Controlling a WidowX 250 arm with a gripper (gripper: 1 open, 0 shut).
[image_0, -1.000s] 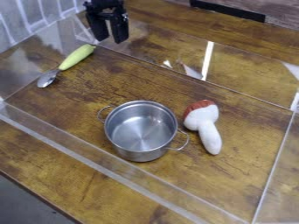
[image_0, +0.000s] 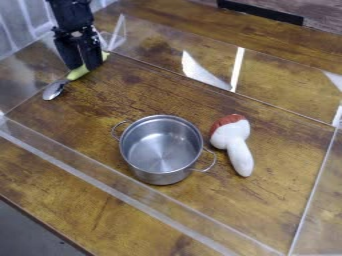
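My black gripper (image_0: 78, 52) is low at the upper left, open, over the green handle of a spoon-like utensil (image_0: 78, 74), whose metal head points down-left; the gripper hides part of the handle. A steel pot (image_0: 160, 150) with two side handles stands in the middle of the wooden table. To its right lies a white mushroom-shaped object (image_0: 235, 148) with a red top.
Clear plastic walls surround the work area on the wooden table (image_0: 94, 190). White strips show on the back right. The table is bare left of the pot and between pot and utensil.
My gripper has moved down and to the left, from behind the utensil to over its green handle. The pot and mushroom object have not moved.
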